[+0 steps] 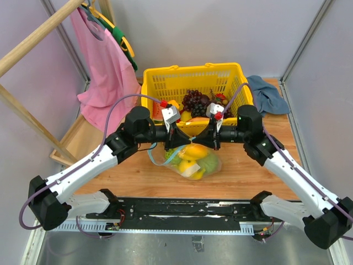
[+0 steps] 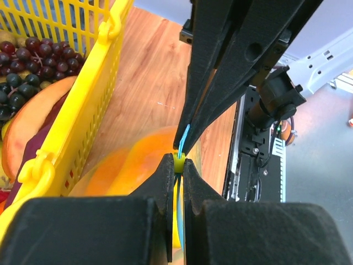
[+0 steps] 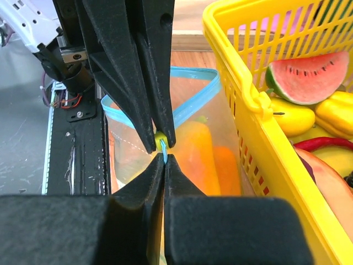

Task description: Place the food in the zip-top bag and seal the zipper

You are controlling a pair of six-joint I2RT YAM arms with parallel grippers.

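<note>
The clear zip bag (image 1: 187, 164) with a blue zipper holds yellow and green produce on the table in front of the yellow basket. My left gripper is shut on the small yellow zipper slider at the bag's top. My right gripper is shut right beside it, facing it, with the thin blue zipper edge at its fingertips; whether that edge is between them is hard to tell. In the right wrist view the blue zipper band (image 3: 196, 99) loops behind the left gripper's fingers.
The yellow basket (image 1: 160, 83) with assorted fruit stands directly behind the grippers. A pink garment (image 1: 99, 83) hangs at the left, and a blue-grey cloth (image 1: 267, 96) lies at the right. Bare table shows either side of the bag.
</note>
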